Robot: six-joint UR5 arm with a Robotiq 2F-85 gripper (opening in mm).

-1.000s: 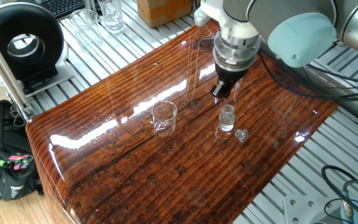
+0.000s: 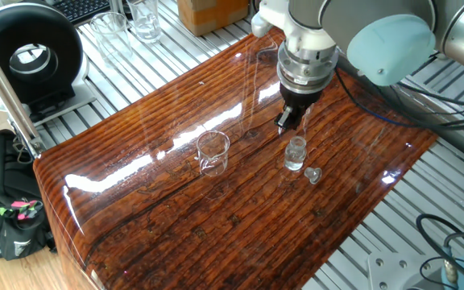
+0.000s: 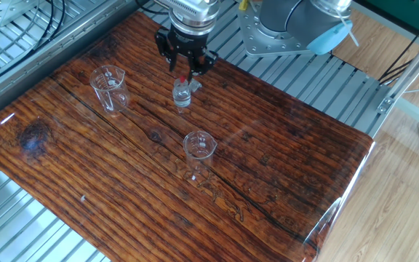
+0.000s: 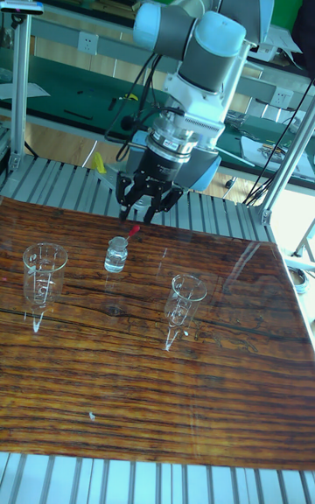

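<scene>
A small clear glass bottle (image 2: 295, 155) stands upright on the glossy wooden table, with liquid showing inside. Close beside it a glass stopper (image 2: 313, 175) lies on the wood. My gripper (image 3: 180, 70) points down just above the bottle (image 3: 182, 94), its black fingers spread apart. The gripper (image 4: 140, 215) looks open, and no object shows clearly between the fingers. A small red piece (image 4: 135, 229) shows near the fingertips; what it belongs to is unclear. One glass beaker (image 3: 199, 148) stands nearer the table's middle, and another beaker (image 3: 110, 89) stands to the side of the bottle.
Past the table edge, more glassware (image 2: 111, 36), a cardboard box (image 2: 209, 14) and a black ring-shaped device (image 2: 31, 56) sit on the slatted bench. Cables (image 2: 425, 121) hang by the arm. Much of the wooden tabletop (image 3: 282, 167) is bare.
The bottle sits slightly lower than before, and the gap between it and the round mark under it has closed. My gripper has hardly moved; the stopper and beaker are unchanged.
</scene>
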